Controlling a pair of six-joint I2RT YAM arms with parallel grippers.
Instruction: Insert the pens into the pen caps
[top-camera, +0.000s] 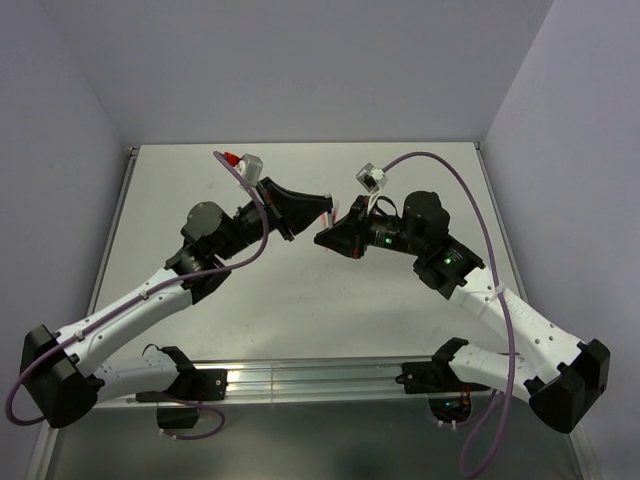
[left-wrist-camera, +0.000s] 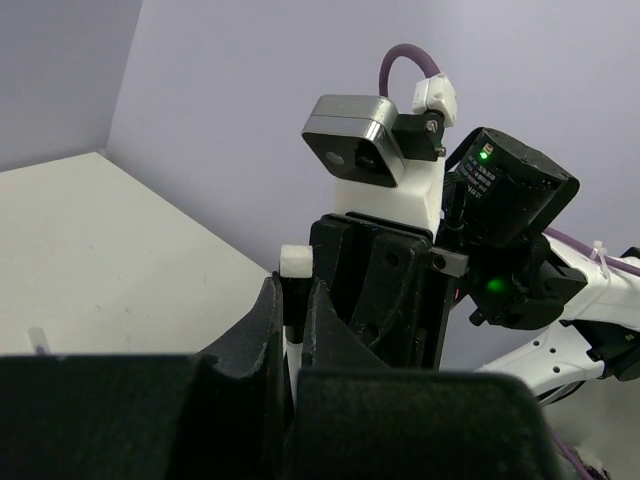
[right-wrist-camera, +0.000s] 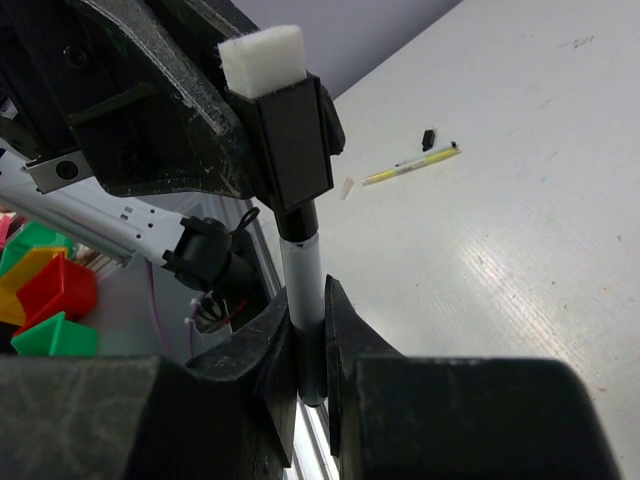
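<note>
A black pen cap (left-wrist-camera: 296, 290) topped by a white eraser (right-wrist-camera: 264, 60) is pinched upright between the fingers of my left gripper (top-camera: 328, 203). Directly beneath it, my right gripper is shut on a white pen barrel (right-wrist-camera: 303, 275). In the right wrist view a dark section joins the barrel's upper end to the cap in the left fingers (right-wrist-camera: 295, 140), so pen and cap are in line and seem to touch. How deep the pen tip sits inside the cap cannot be seen.
On the white table (right-wrist-camera: 520, 220) lie a yellow pen (right-wrist-camera: 410, 166), a small black piece (right-wrist-camera: 429, 139) and a small pale piece (right-wrist-camera: 346, 188). Coloured bins (right-wrist-camera: 65, 295) stand beyond the table edge. Both arms are close together over the table's middle.
</note>
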